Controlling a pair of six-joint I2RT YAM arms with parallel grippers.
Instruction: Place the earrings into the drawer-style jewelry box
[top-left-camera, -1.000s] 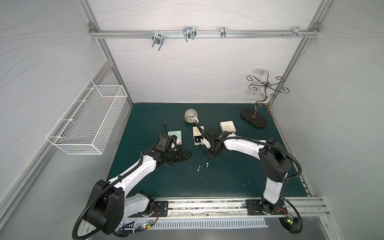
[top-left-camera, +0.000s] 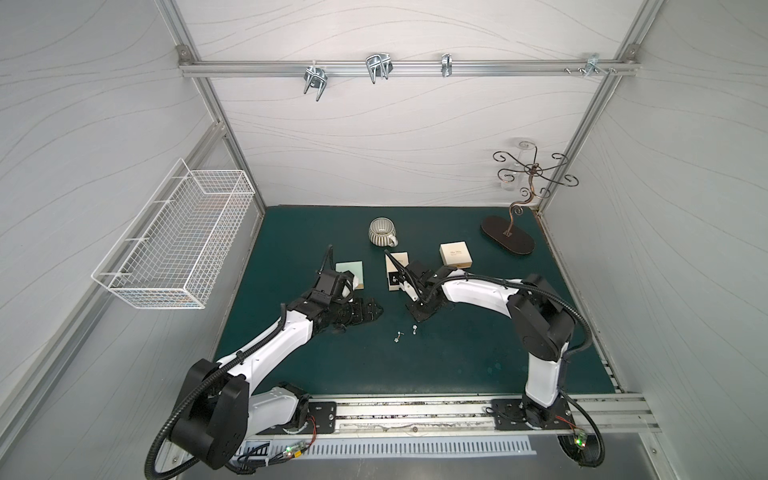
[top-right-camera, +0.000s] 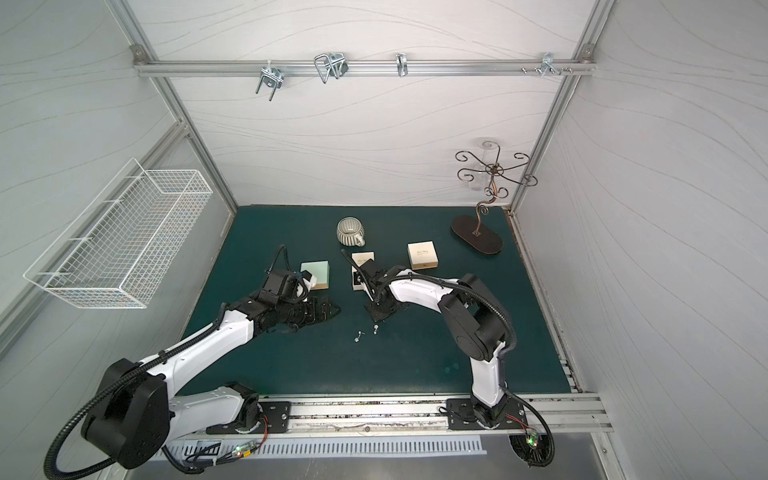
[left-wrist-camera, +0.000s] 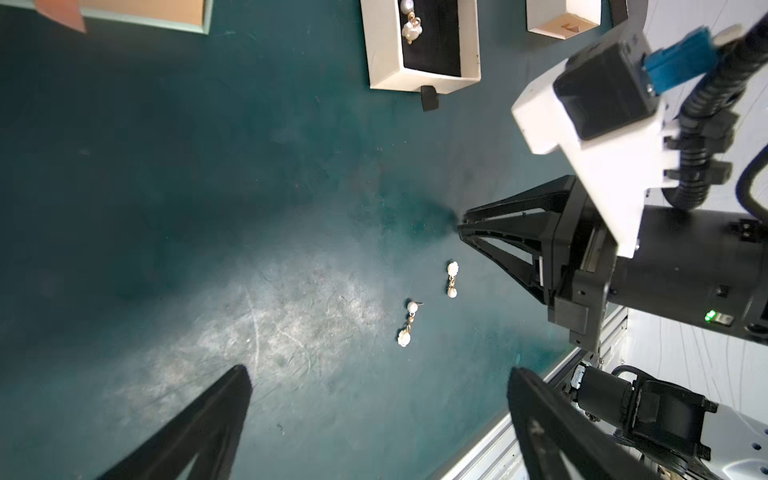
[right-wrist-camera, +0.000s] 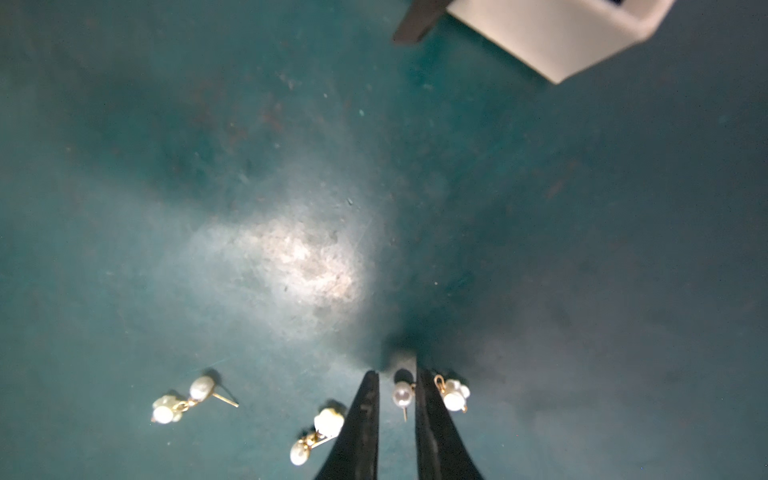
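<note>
My right gripper is low over the green table, its fingers shut on a pearl earring (right-wrist-camera: 402, 393); a flower-shaped part shows beside the right finger. Two more pearl earrings lie loose on the table: one earring (left-wrist-camera: 408, 324) and another earring (left-wrist-camera: 452, 280), both in front of the right gripper. The cream jewelry drawer (left-wrist-camera: 388, 78), with a dark lining and black pull tab (left-wrist-camera: 429, 97), stands beyond; pearl jewelry (left-wrist-camera: 411, 29) lies inside it. Above bare table, my left gripper has its fingers wide apart and empty.
Behind the drawer sits a striped mug (top-left-camera: 382, 232). A cream box (top-left-camera: 455, 254) lies to its right and a pale green box (top-left-camera: 352, 270) to its left. At the back right is a scrolled metal stand (top-left-camera: 508, 234). The front of the table is mostly clear.
The right arm has shifted slightly left and towards the front. The left arm and the two loose earrings look the same.
</note>
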